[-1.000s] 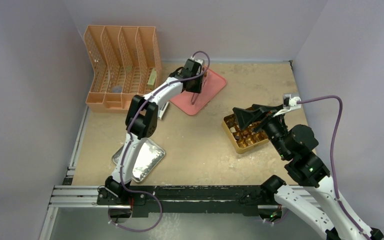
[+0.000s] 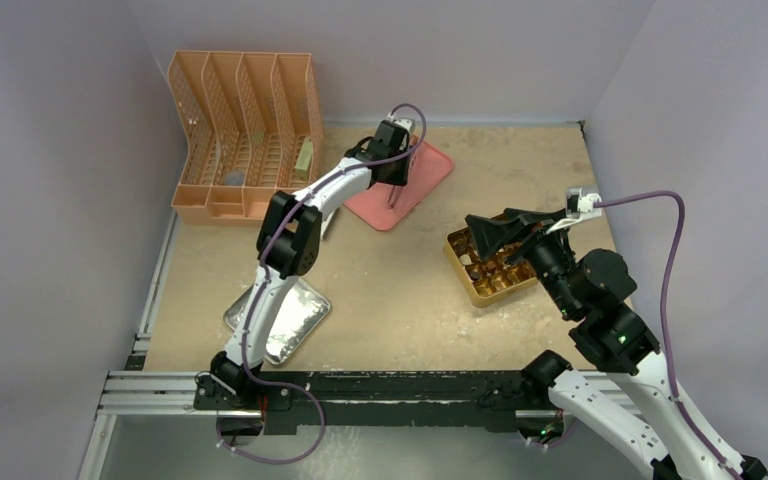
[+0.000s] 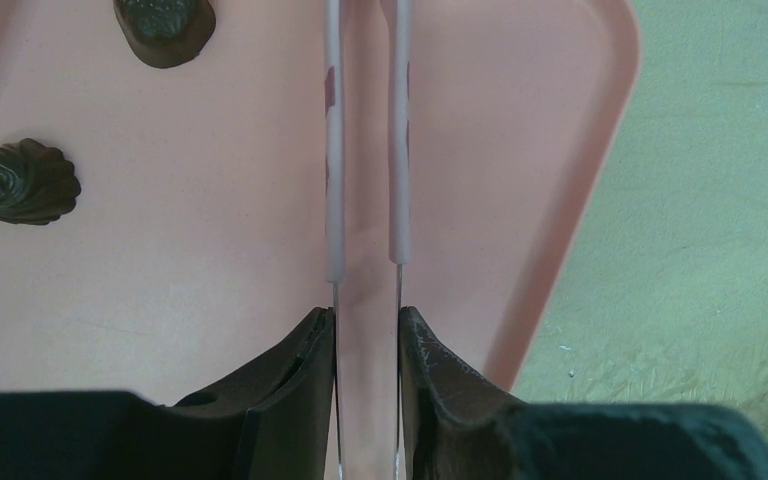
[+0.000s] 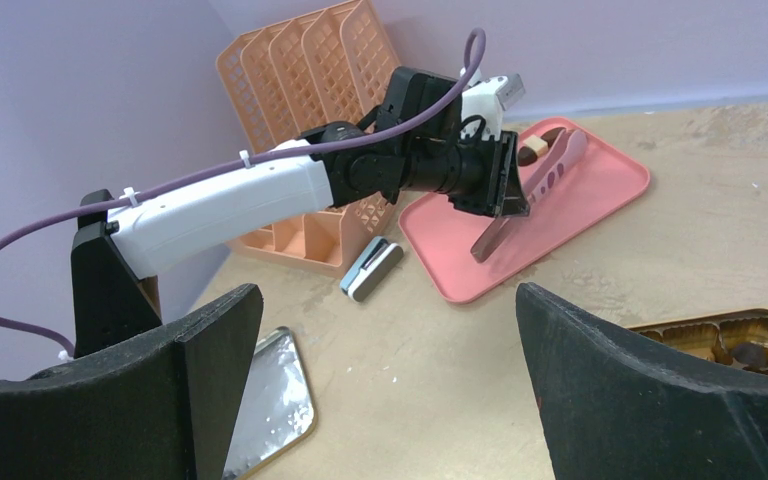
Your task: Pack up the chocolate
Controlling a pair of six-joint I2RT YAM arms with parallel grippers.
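My left gripper is shut on pink-and-metal tongs [image 3: 335,170], whose two long arms run parallel with a gap between them. They are over the pink tray [image 2: 365,208]. On that tray, a dark chocolate [image 3: 168,28] and a swirled dark chocolate [image 3: 22,182] lie to one side of the tongs in the left wrist view. The tongs' far tips are cut off there; in the right wrist view, a pale chocolate [image 4: 536,146] shows beside them. A gold compartment box [image 2: 490,298] stands under my open right gripper, which holds nothing. Some compartments contain dark pieces.
A peach slotted rack [image 2: 195,205] stands at the back left. A silver lid or tray [image 2: 300,318] lies at the front left. Beside the pink tray is a small grey-and-blue object [image 4: 372,268]. The middle of the table is clear.
The left gripper and tongs have shifted slightly right over the pink tray. The right arm and the box look unchanged.
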